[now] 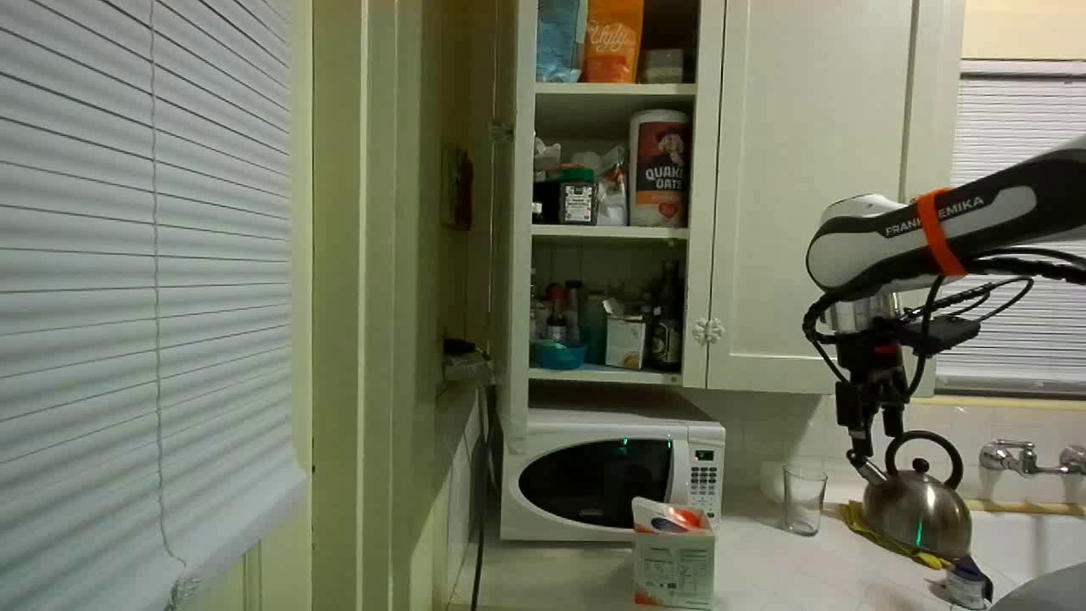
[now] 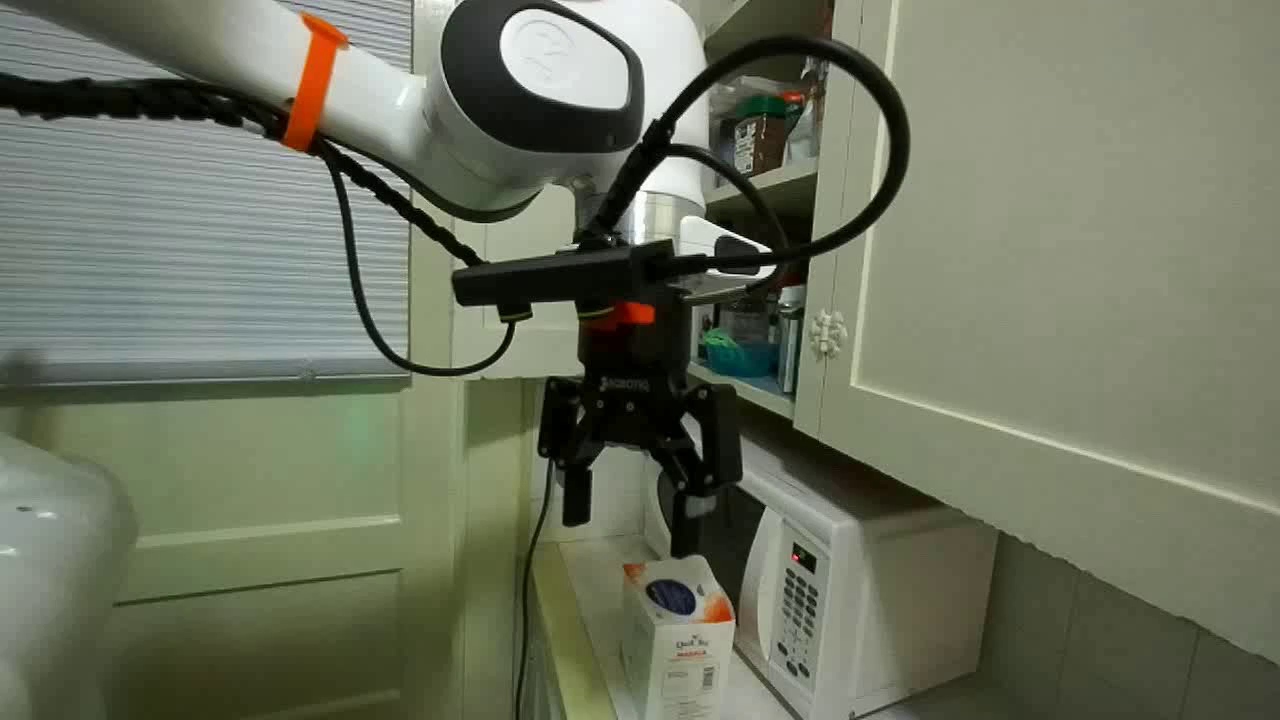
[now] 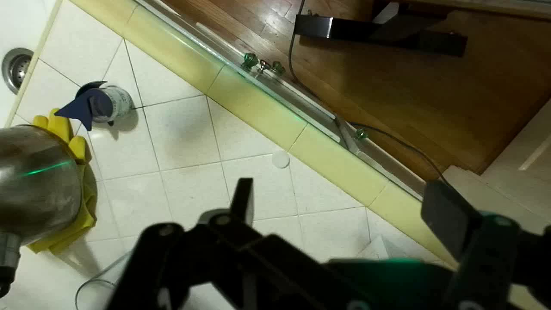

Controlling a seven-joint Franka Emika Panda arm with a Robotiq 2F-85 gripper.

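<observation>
My gripper (image 2: pixel 630 528) hangs fingers-down above the counter, its fingers wide apart with nothing between them. In the wrist view the two fingers (image 3: pixel 242 199) spread over bare white tile. A white and orange tea box (image 2: pixel 678 642) stands on the counter in front of the microwave (image 1: pixel 611 468), its top flap raised; the gripper is above and apart from it. From exterior view 1, the gripper appears in front of a steel kettle (image 1: pixel 921 509), which sits on yellow rubber gloves (image 3: pixel 85 206). A clear empty glass (image 1: pixel 804 499) stands between the microwave and the kettle.
Over the microwave an open cupboard (image 1: pixel 611 232) holds oats, jars, bottles and a blue bowl. Beside the sink drain (image 3: pixel 18 67) lies a small can (image 3: pixel 111 103). A white disc (image 3: pixel 280 159) rests near the yellow counter edge (image 3: pixel 258 108). Tile around the disc is mostly clear.
</observation>
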